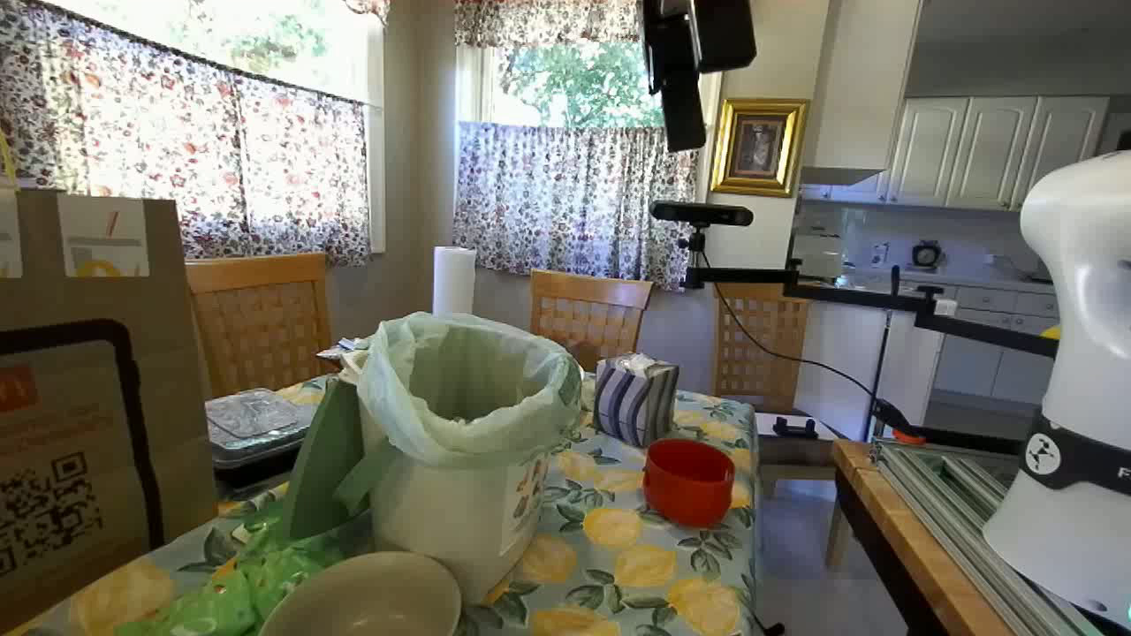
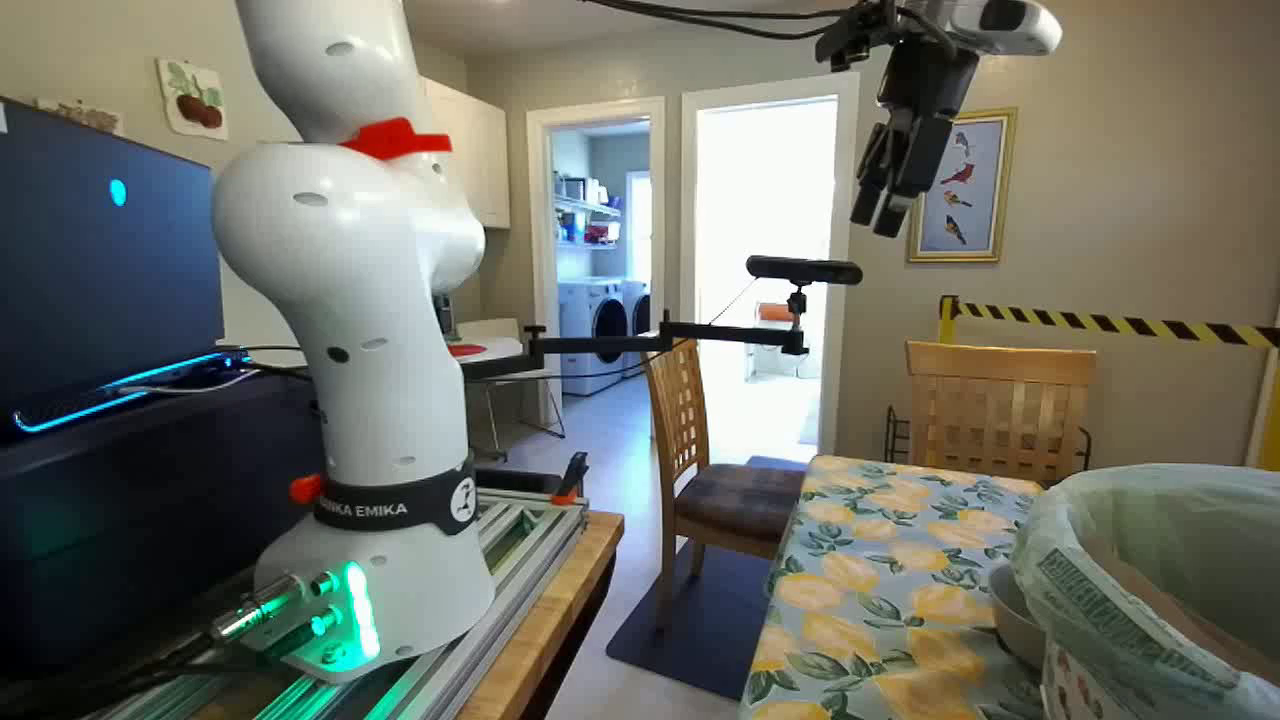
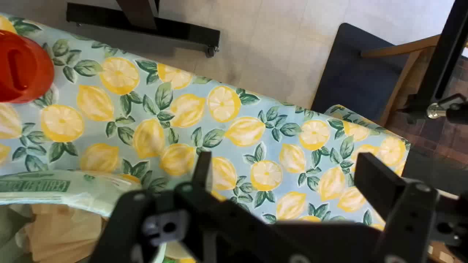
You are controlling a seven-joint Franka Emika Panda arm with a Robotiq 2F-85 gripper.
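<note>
High above the lemon-print table (image 2: pixel 864 576) hangs my gripper, its two fingers wide apart in the wrist view and only tablecloth visible between them. Exterior view 2 shows the gripper (image 2: pixel 877 223) well clear of the tabletop. A white bin (image 1: pixel 451 519), lined with a pale green bag (image 1: pixel 477 424), stands on the table. Brown paper (image 3: pixel 65 232) lies inside it, seen from above at the lower left. A red container (image 1: pixel 689 484) sits to the bin's right, and the wrist view has this red container (image 3: pixel 35 65) at its left edge.
A beige bowl (image 1: pixel 366 599) is in front of the bin, near green plastic (image 1: pixel 228 594). Behind are a striped tissue box (image 1: pixel 636 401) and a paper towel roll (image 1: pixel 453 281). A camera on an arm (image 2: pixel 801 270) reaches out beside the table. Below my gripper the cloth is bare.
</note>
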